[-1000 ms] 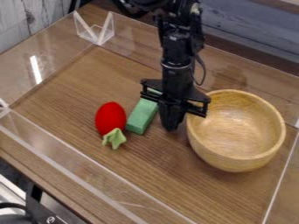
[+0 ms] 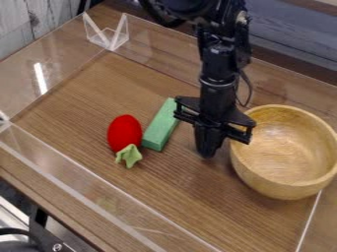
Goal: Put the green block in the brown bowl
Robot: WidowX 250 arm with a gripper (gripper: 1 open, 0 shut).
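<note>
The green block (image 2: 160, 125) lies on the wooden table, left of my gripper. To the right stands the brown bowl (image 2: 283, 148), wide and seemingly empty. Between them my black gripper (image 2: 208, 146) reaches low toward the table, its right side against or just in front of the bowl's left rim. A small gap of table shows between the block and the gripper's lower part. How far apart the fingers are is lost against their dark shape.
A red strawberry-like toy (image 2: 124, 130) with green leaves (image 2: 128, 156) lies just left of the block. The front of the table (image 2: 171, 202) is bare, but a white open-framed object stands at the back left.
My gripper has moved to the right, away from the green block. The bowl has shifted right with it. The block now shows more fully, and the red toy stays put.
</note>
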